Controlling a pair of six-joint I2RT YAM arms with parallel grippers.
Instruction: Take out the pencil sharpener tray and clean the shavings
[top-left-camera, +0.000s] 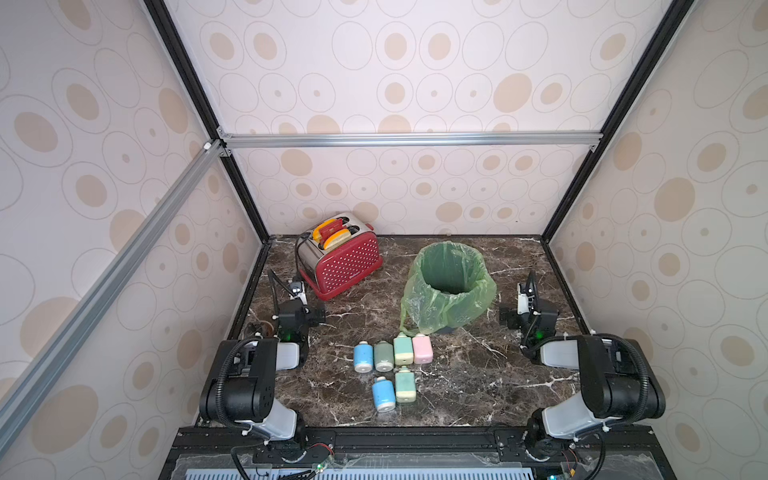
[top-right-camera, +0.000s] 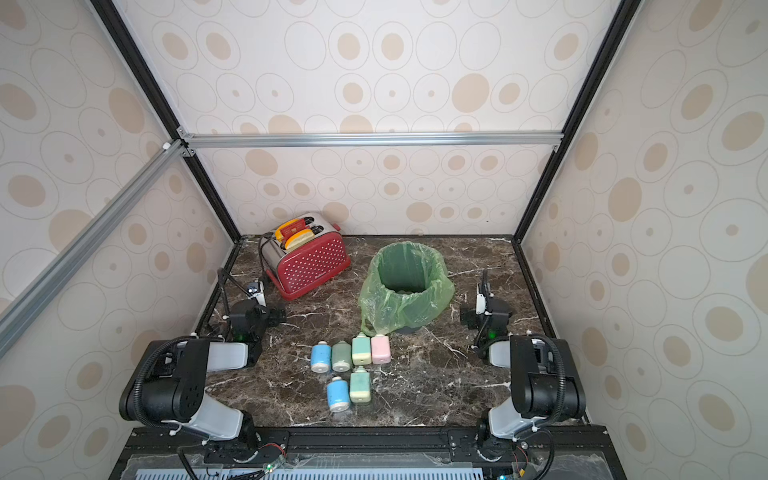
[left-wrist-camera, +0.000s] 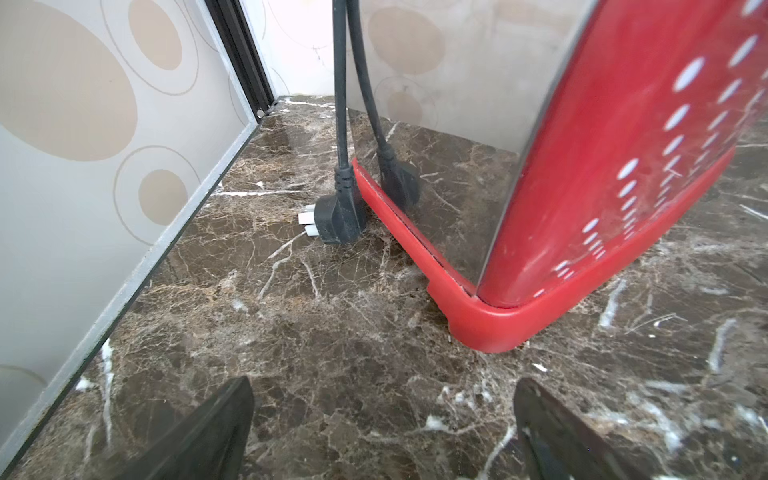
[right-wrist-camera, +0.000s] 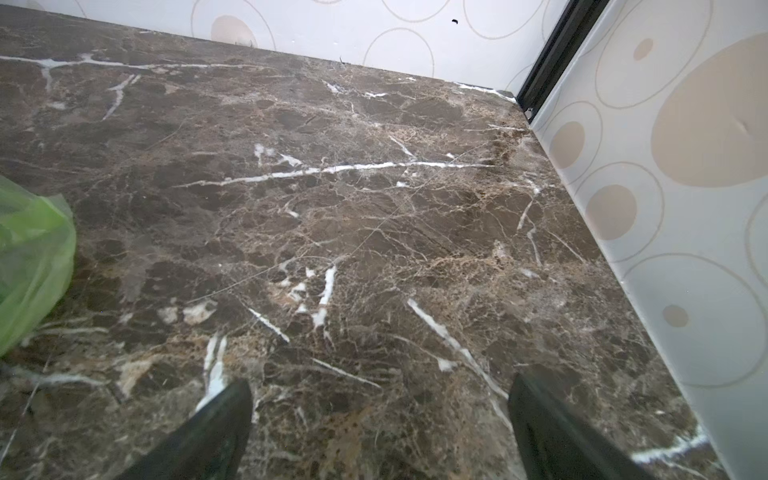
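Observation:
A red and steel appliance (top-left-camera: 344, 264) with yellow and red items in its top and dark cables sits at the back left; whether it holds a sharpener tray I cannot tell. A bin with a green bag (top-left-camera: 424, 296) stands right of it. My left gripper is open just in front of the appliance, nothing between its fingers. My right gripper is open over bare marble right of the bin, the bag at the left of its view. No shavings are clearly visible.
Several small pastel bottles (top-left-camera: 384, 358), blue, green and pink, lie front centre. A black plug is beside the appliance, mirrored in its steel side. Patterned walls bound the marble table (top-left-camera: 472, 384) at the back and sides; its front right and back right are clear.

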